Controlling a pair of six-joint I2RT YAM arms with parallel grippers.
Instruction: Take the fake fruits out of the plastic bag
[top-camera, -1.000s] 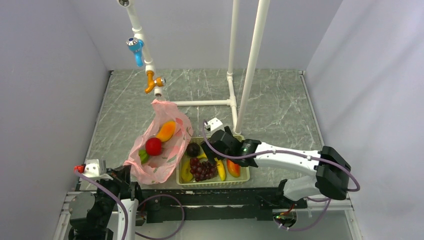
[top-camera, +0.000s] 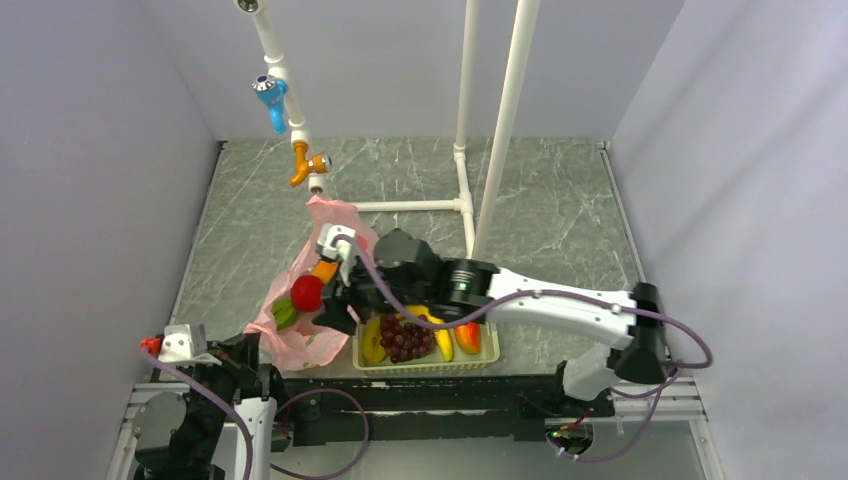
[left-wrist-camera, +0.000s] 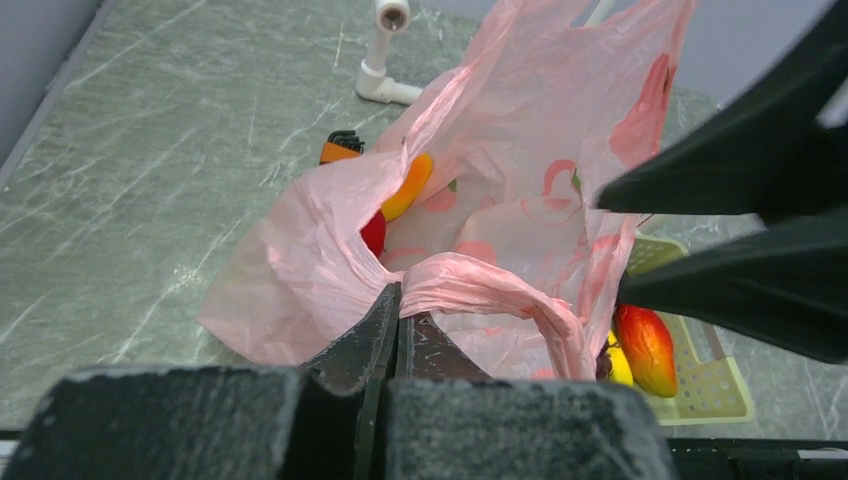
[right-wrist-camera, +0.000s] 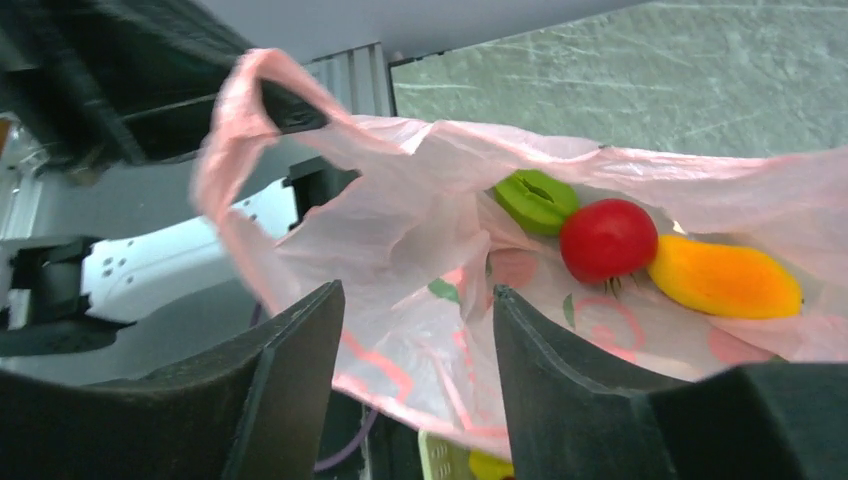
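Observation:
The pink plastic bag (top-camera: 285, 277) lies mouth-up on the left of the counter. In the right wrist view it holds a green fruit (right-wrist-camera: 537, 203), a red round fruit (right-wrist-camera: 609, 240) and an orange-yellow fruit (right-wrist-camera: 725, 278). My left gripper is shut on the bag's near rim, a fold of film pinched at its tips. Over the bag's right side, my right gripper is open, its fingers apart with nothing between them. The fruits are off beyond its right finger (right-wrist-camera: 525, 345). From above, the right hand hides part of the bag.
Right of the bag stands a pale green basket (top-camera: 430, 368) with grapes (top-camera: 405, 340), bananas (top-camera: 443, 345) and a mango (top-camera: 467, 337). White pipes (top-camera: 410, 206) run behind. Counter space at the right and far left is clear.
My right arm swung left from the basket to the bag. A dark red fruit, hidden now, showed in the basket one second ago. The left gripper barely moved.

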